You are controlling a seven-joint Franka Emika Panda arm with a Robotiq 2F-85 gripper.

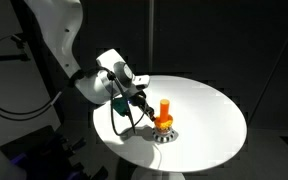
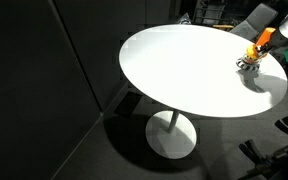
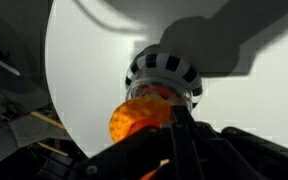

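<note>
On the round white table stands an object with a black-and-white checkered base, a rounded orange part and an upright orange cylinder above it. My gripper is shut at its left side, close to the orange part, with nothing showing between its fingers. In the wrist view, the gripper's dark tips overlap the object's edge, and the orange part lies beside them. Whether they touch is hard to tell. In exterior view 2 the object's base is near the table's right edge.
Most of the tabletop is bare. A dark floor and dark panels surround the table. Cables hang from the arm on the left.
</note>
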